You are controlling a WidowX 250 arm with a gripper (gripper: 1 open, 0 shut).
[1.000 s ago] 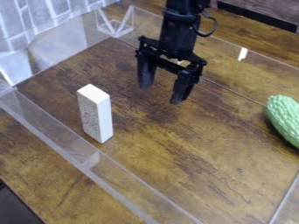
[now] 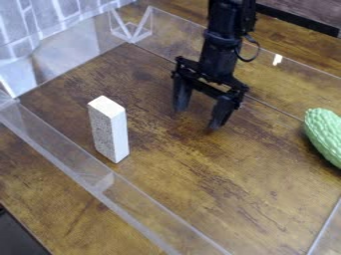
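The black gripper (image 2: 200,108) hangs over the wooden floor of a clear-walled tray, at the upper middle, its two fingers apart with nothing visible between them. A white upright block (image 2: 110,129) stands to the lower left of it. A pale green bumpy object (image 2: 324,134), like a melon or gourd, lies at the right edge, partly out of view.
Transparent walls (image 2: 80,174) border the wooden surface (image 2: 200,199). The centre and front of the floor are clear. A white cloth or curtain (image 2: 40,40) is at the back left.
The gripper has moved slightly right and lower in the view, and its fingers appear a little closer together. The block and green object have stayed in place.
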